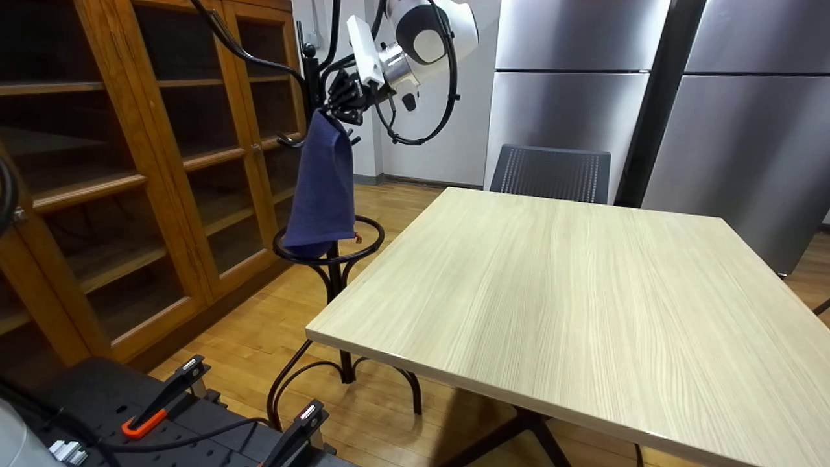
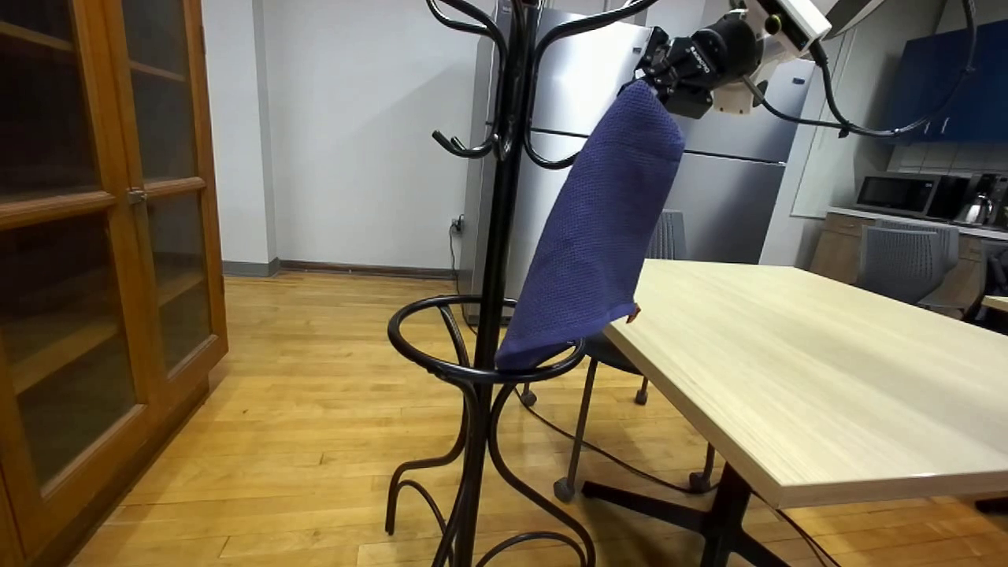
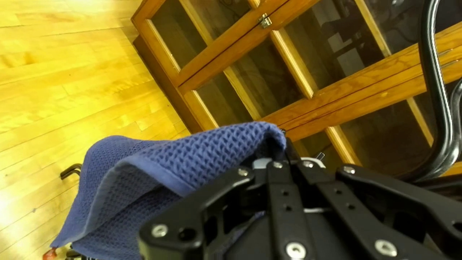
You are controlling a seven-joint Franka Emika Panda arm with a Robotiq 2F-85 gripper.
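Observation:
A blue-purple woven towel (image 1: 323,183) hangs from my gripper (image 1: 331,111), which is shut on one of its upper corners. In the second exterior view the towel (image 2: 600,217) droops at a slant, its lower edge near the ring of the black coat rack (image 2: 503,217). The gripper (image 2: 642,85) is to the right of the rack's pole, about level with its hooks. From the wrist, the towel (image 3: 130,190) folds over the fingertips and spreads to the lower left, hiding part of the grip. A curved rack hook (image 3: 437,86) passes on the right of that view.
A bare light wood table (image 1: 576,296) stands beside the rack, with a dark chair (image 1: 552,172) behind it. A glass-fronted wooden cabinet (image 1: 155,155) lines the left side. Open floor (image 2: 312,406) lies between cabinet and rack.

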